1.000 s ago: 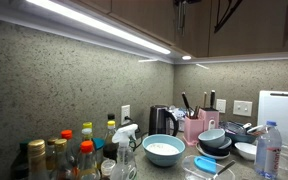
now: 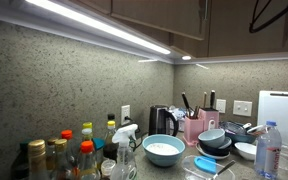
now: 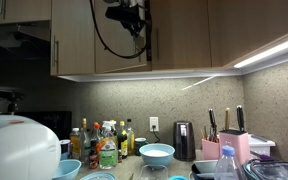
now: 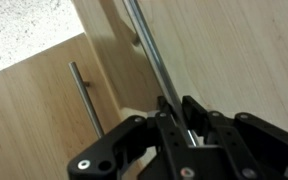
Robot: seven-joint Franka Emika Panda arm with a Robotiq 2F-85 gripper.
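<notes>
In the wrist view my gripper is shut on a long metal bar handle (image 4: 149, 42) of a wooden cabinet door (image 4: 229, 50). The bar runs between the fingers and out past them on both sides. Beside it lies another door panel (image 4: 34, 120) with its own bar handle (image 4: 86, 100). Exterior view 2 has the gripper (image 3: 136, 22) high up in front of the upper cabinets; its fingertips are too small there to make out. In exterior view 1 the gripper itself is out of sight.
Under the cabinets the counter is crowded: sauce bottles (image 3: 109, 150), a blue bowl (image 3: 156, 154), a dark kettle (image 3: 184, 140), a pink knife block (image 3: 236, 147) and a water bottle (image 3: 227, 165). A loose black cable (image 3: 104, 40) hangs by the arm.
In exterior view 1 the gripper, visible at the upper cabinet a second ago, has gone out of frame. The dark cable has shifted right, and a door handle at the top also stands farther right.
</notes>
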